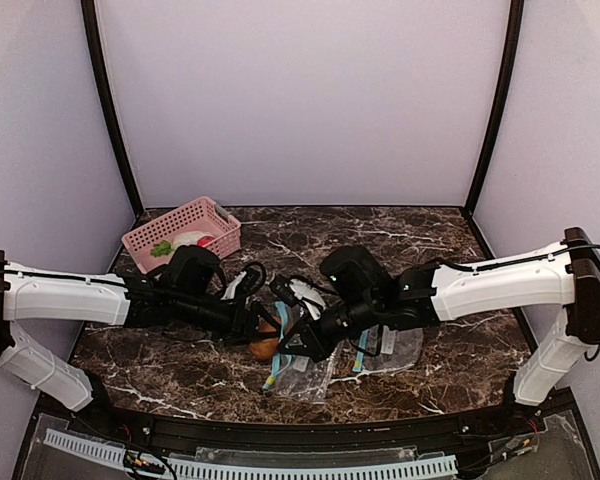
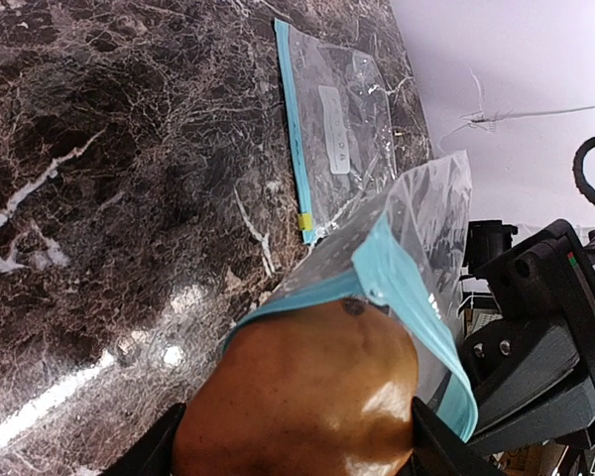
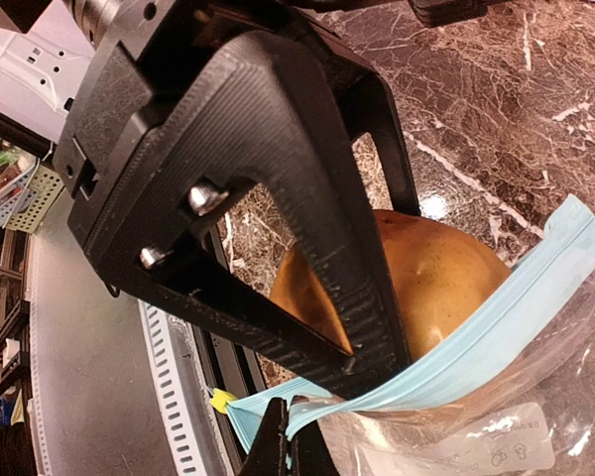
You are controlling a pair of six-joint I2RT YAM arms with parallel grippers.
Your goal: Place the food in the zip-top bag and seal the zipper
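Note:
A round brown bun-like food item is at the mouth of a clear zip bag with a blue zipper strip. My left gripper is shut on the food, its fingertips beside the bag's opening. My right gripper is shut on the bag's zipper edge, holding that side up. The left gripper's black fingers overlap the food in the right wrist view.
A second empty bag lies flat to the right. A pink basket with greens and other items stands at the back left. The back right of the marble table is clear.

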